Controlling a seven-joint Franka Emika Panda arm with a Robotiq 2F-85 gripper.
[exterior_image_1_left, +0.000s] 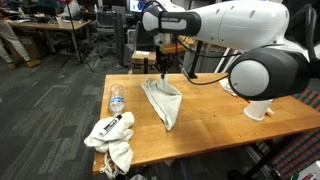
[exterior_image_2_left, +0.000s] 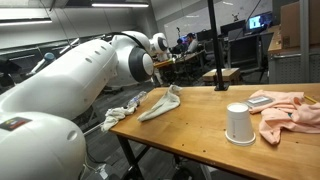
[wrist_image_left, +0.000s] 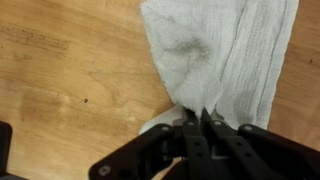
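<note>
A white cloth lies partly spread near the far side of the wooden table. In the wrist view my gripper is shut on a gathered fold of this cloth, which fans out from the fingertips across the wood. Seen from exterior view 1, my gripper is low over the cloth's far end, small and dark. Exterior view 2 shows the cloth rising to a peak at its far end, while the arm hides much of the scene on the left.
A clear bottle lies on its side at the table's left edge. Nearer is another crumpled white cloth, partly over the edge. A white cup and a pink cloth occupy the other side. Bare wood lies between.
</note>
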